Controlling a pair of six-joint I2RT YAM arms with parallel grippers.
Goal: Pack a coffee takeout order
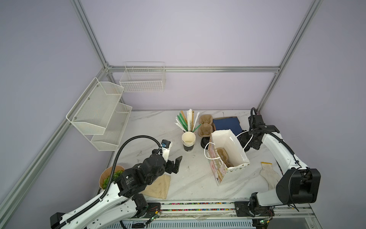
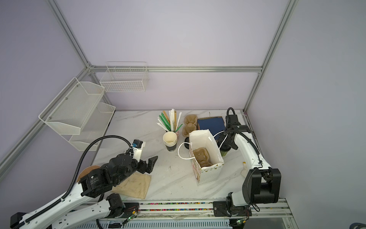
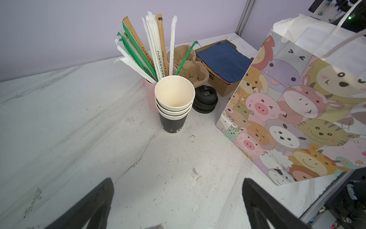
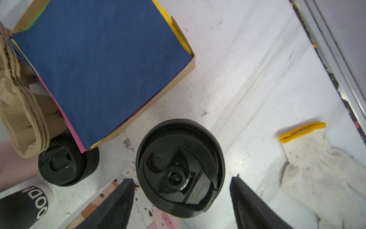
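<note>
A paper bag printed with cartoon animals (image 3: 289, 114) stands open on the table, a brown cup carrier (image 2: 202, 156) inside it. Behind the bag's right side is a lidded cup (image 4: 179, 168), its black lid facing the right wrist camera. My right gripper is open above that cup, one finger to each side of it. Stacked paper cups (image 3: 174, 97) stand left of the bag, in front of the straws (image 3: 156, 49). Black lids (image 3: 205, 98) lie beside the cups. My left gripper hangs open over bare table, nothing between its fingers.
A box of blue napkins (image 4: 103, 61) and another cup carrier (image 1: 205, 125) sit at the back. A glove (image 4: 324, 171) lies at the right, a tan cloth (image 1: 158, 187) under the left arm. The left middle of the table is clear.
</note>
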